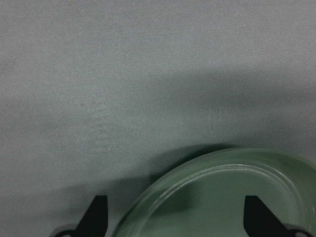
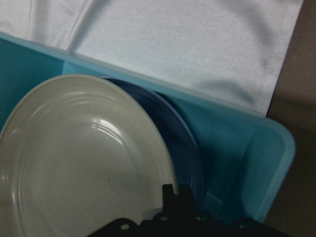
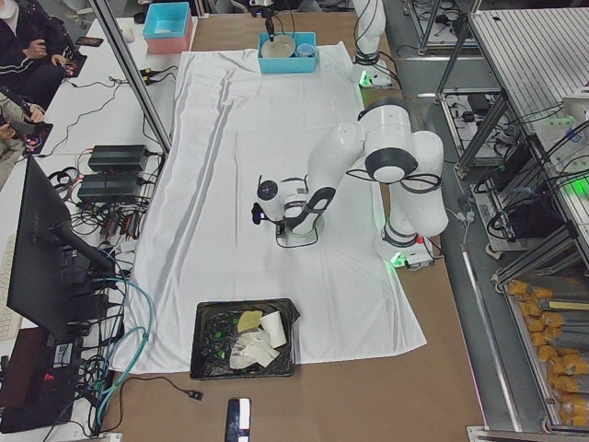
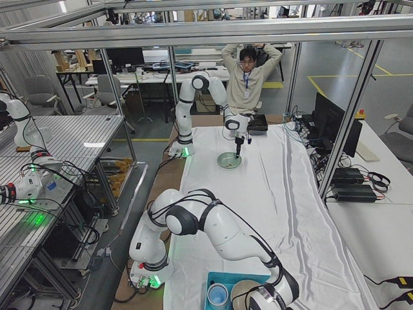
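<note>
My left gripper [image 4: 238, 155] is open over the green plate [image 4: 227, 161] [image 1: 222, 202] on the white cloth, its fingers straddling the rim in the left wrist view. At the far end in the left camera view, my right gripper is at the right-hand rim of a beige plate [image 2: 89, 148] [image 3: 277, 48] and appears shut on it. That plate lies in a light-blue bin [image 2: 247, 138] [image 3: 287, 65], over a dark-blue plate [image 2: 182, 143], with a blue cup [image 4: 218, 295] beside it.
A black bin [image 3: 244, 364] with paper and a sponge stands at the near end of the cloth in the left camera view. The middle cloth [image 3: 276, 129] is clear but for the green plate. A person stands behind it in the right camera view; monitor and cables line one side.
</note>
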